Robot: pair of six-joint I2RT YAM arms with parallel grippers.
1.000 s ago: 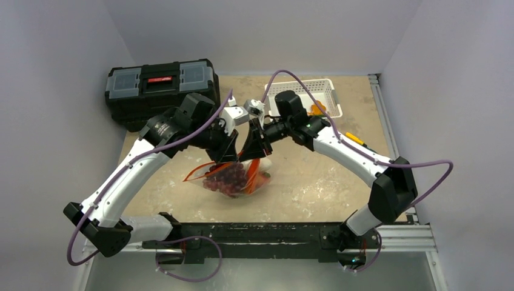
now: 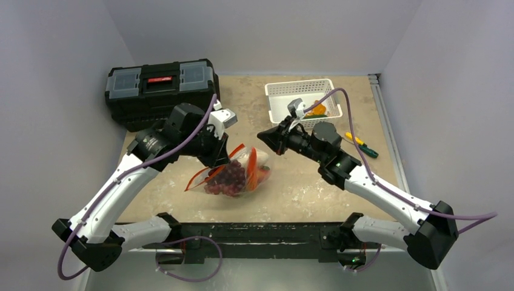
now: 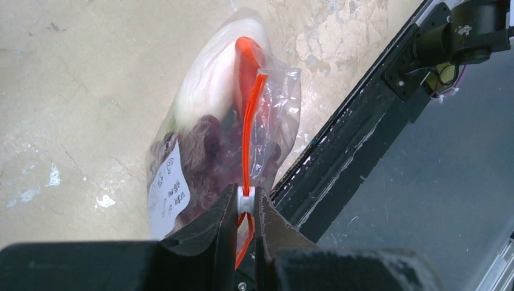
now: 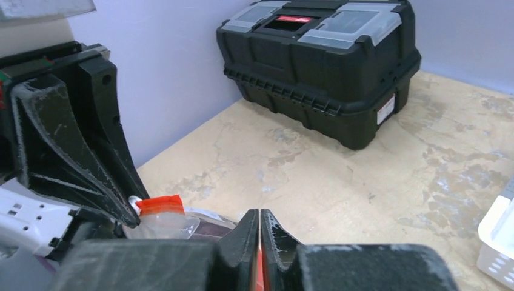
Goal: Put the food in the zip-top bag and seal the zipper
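The clear zip bag [image 2: 227, 179] with an orange zipper holds red grapes [image 3: 203, 145], a pale white vegetable [image 3: 206, 79] and something orange-red. My left gripper is shut on the white slider of the zipper, with orange strip running above and below it. In the top view it sits over the bag's upper left part. My right gripper [image 2: 267, 138] is up and to the right of the bag, apart from it. Its fingertips look slightly apart in the right wrist view, with a bit of the bag's orange visible between them.
A black toolbox [image 2: 160, 109] stands at the back left. A white basket [image 2: 282, 91] with orange and green items is at the back right, and tools [image 2: 367, 150] lie to its right. The front right of the table is clear.
My right gripper has drawn away rightward from the left gripper and the bag. My left gripper has shifted slightly left along the zipper, turning a little.
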